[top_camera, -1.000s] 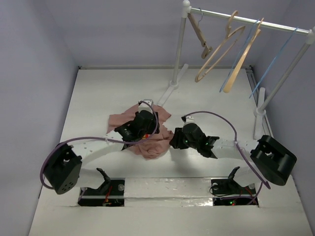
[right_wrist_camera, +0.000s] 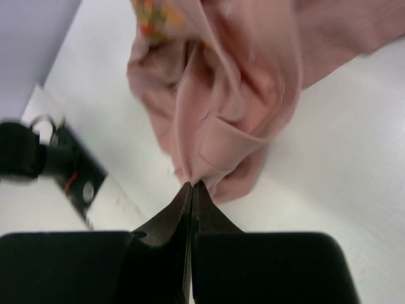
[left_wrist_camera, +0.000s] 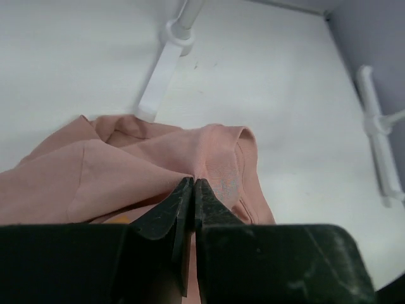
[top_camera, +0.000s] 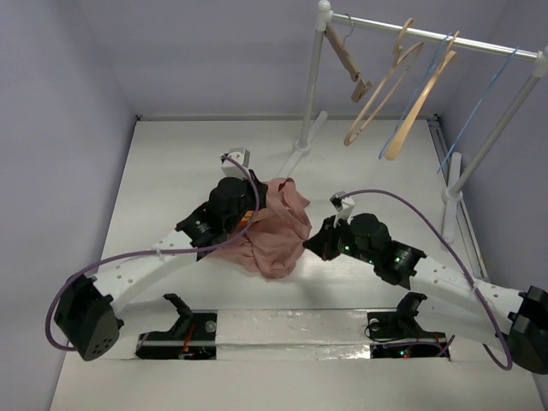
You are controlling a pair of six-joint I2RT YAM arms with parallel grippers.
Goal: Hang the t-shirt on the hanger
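The pink t-shirt (top_camera: 282,227) is bunched up and partly raised between my two grippers, and an orange print shows in its folds. My left gripper is shut on a fold of it, with cloth running off both sides of the fingertips. On the other side, my right gripper is shut with a lower corner of the shirt pinched at its tips. Several hangers dangle from the rack at the back right, among them a tan hanger (top_camera: 377,98) and a wooden hanger (top_camera: 419,107). Part of the shirt is hidden behind the left arm.
The rack's rail (top_camera: 479,44) runs above the table, carried by white posts with feet (top_camera: 304,147) on the tabletop. Bare table (top_camera: 184,150) lies at the back left, and more free surface stretches below the hangers.
My left gripper rose and shifted left with cloth. The shirt's flat left part has come up and gathered. My right gripper shut and rose slightly rightward with its corner.
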